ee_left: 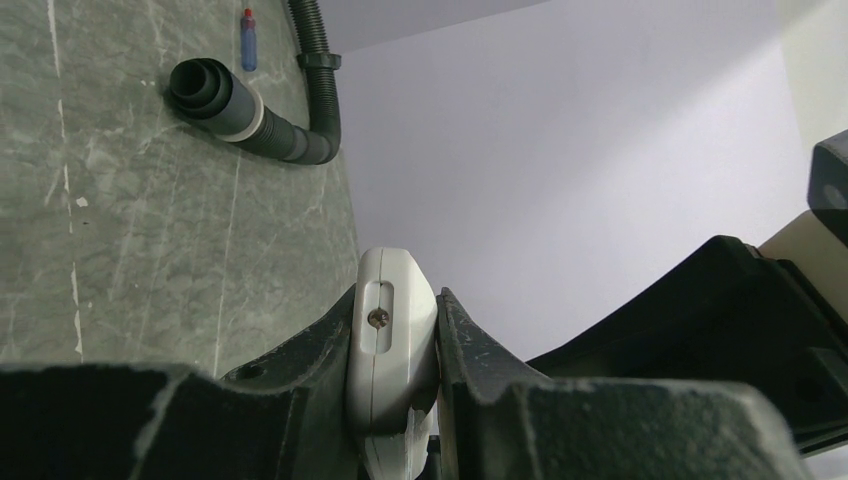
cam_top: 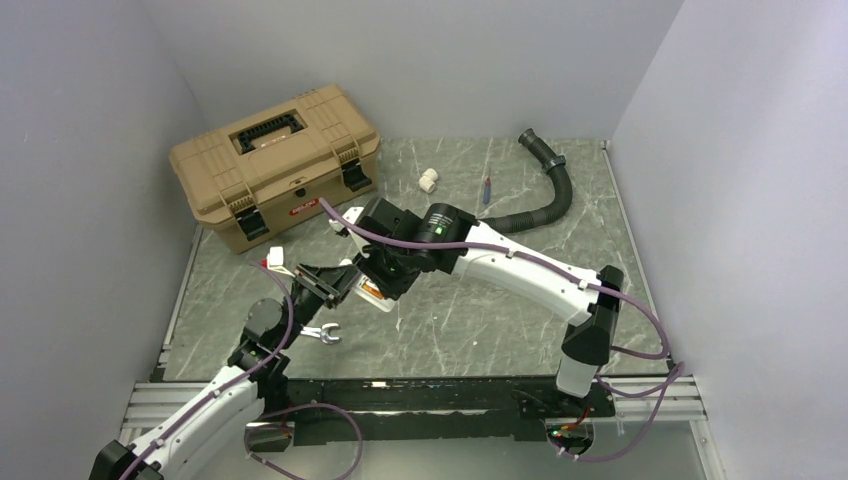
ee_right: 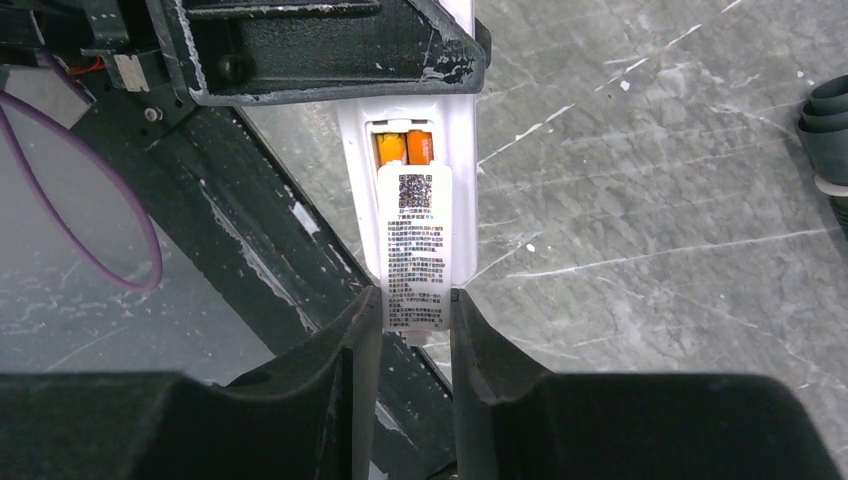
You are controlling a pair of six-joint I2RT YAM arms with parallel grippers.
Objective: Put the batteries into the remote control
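Observation:
A white remote control (ee_right: 358, 180) is held above the table, with my left gripper shut on it. In the right wrist view its battery compartment faces up, and orange batteries (ee_right: 420, 148) show inside at the upper end. A white battery cover (ee_right: 417, 250) with printed text and a square code lies over the lower part of the compartment. My right gripper is shut on the cover's lower end, one finger on each side. Whether the cover touches the remote or hovers just above it, I cannot tell.
The tan toolbox (cam_top: 280, 160) stands at the back left. A black hose (cam_top: 560, 195), a screwdriver (cam_top: 487, 190) and a white pipe fitting (cam_top: 428, 181) lie towards the back. A wrench (cam_top: 323, 333) rests near the left arm. The front right of the table is clear.

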